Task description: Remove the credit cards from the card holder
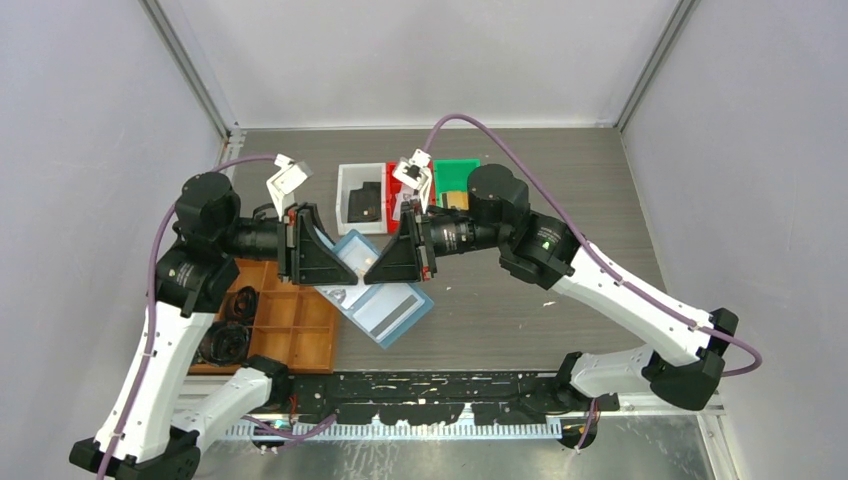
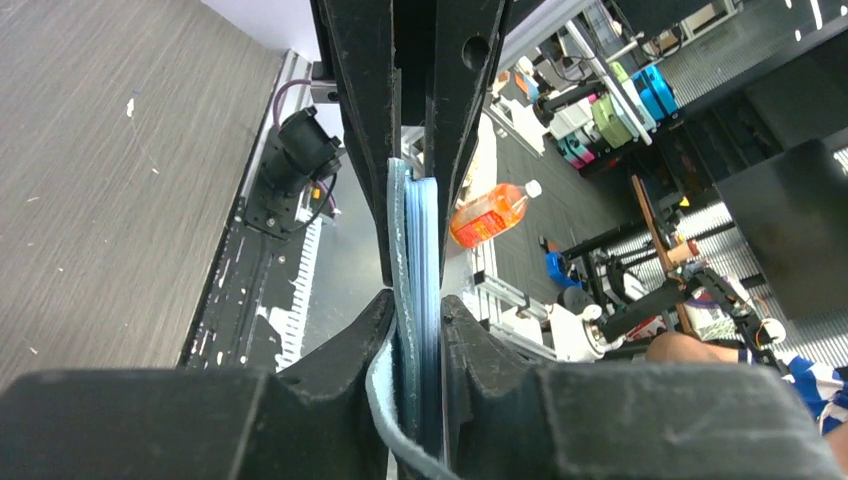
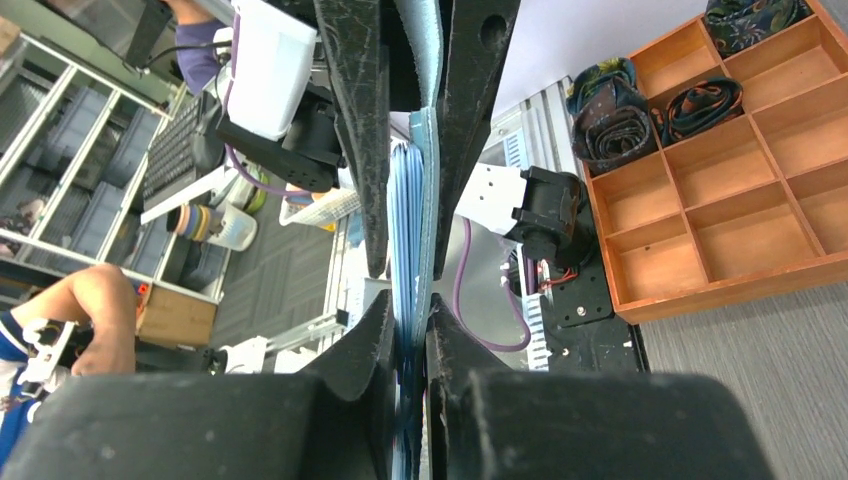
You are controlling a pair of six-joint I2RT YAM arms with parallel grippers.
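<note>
A light blue card holder [image 1: 388,312] with clear pockets and pale cards hangs tilted above the table between my grippers. My left gripper [image 1: 350,275] and right gripper [image 1: 375,275] meet at its upper part from opposite sides. In both wrist views the holder [image 2: 424,250] [image 3: 408,230] stands edge-on between the dark fingers, as a stack of thin blue layers. Both fingers are partly apart around it; whether either grips it firmly I cannot tell.
A wooden compartment tray [image 1: 325,345] with dark coils lies at the lower left. White [image 1: 345,175], red [image 1: 395,172] and green [image 1: 455,170] bins stand at the back. The table's right side is clear.
</note>
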